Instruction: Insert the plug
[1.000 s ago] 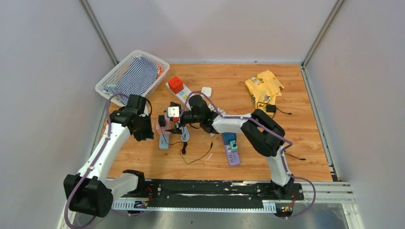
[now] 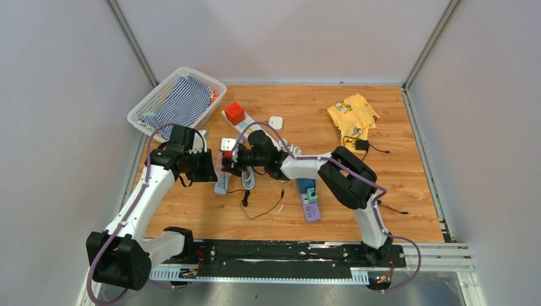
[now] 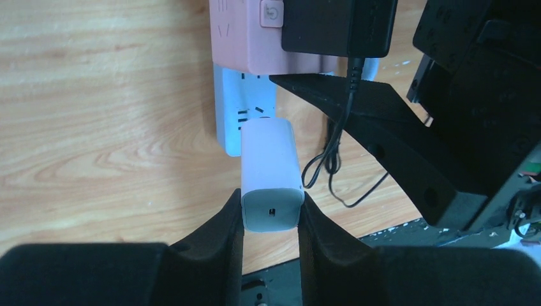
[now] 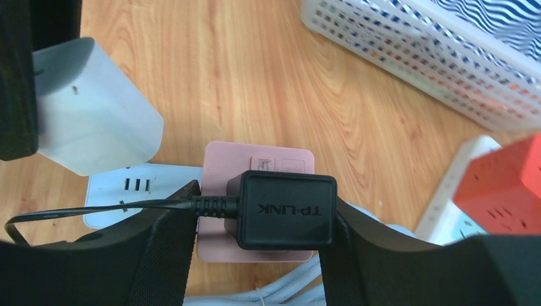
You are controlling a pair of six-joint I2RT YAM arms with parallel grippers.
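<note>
In the right wrist view my right gripper is shut on a black adapter (image 4: pixel 288 220) with a cable. It lies over a pink cube adapter on a light blue power strip; whether its prongs are seated is hidden. The light blue strip (image 4: pixel 137 185) has bare slots. My left gripper is shut on a white plug (image 3: pixel 268 159), its fingers against both sides. The white plug hangs in the air over the end of the light blue strip, close beside the right gripper.
A white basket (image 2: pixel 147 111) with striped cloth stands at the back left. A red block (image 2: pixel 235 113) sits on another strip behind the grippers. Loose black cables (image 2: pixel 265 211) lie in front. A yellow cloth (image 2: pixel 352 118) is at the far right.
My right gripper has moved left onto the black adapter and taken hold of it. The strip has since shifted slightly right and back. My left gripper has moved to the right and slightly back.
</note>
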